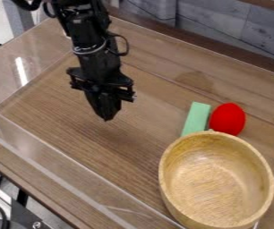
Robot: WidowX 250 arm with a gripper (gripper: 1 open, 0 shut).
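Note:
The black robot arm reaches down from the top left, its gripper (104,111) hanging over the left half of the wooden table (80,152), shut with nothing visible between its fingers. To the right lie a green block (197,120), a red rounded object (228,119) and a large tan bowl (215,192), all apart from the gripper.
The green block and red object sit close together just behind the bowl. The left and back of the table are clear. A grey wall (211,27) runs along the back, and cables lie off the table's left edge.

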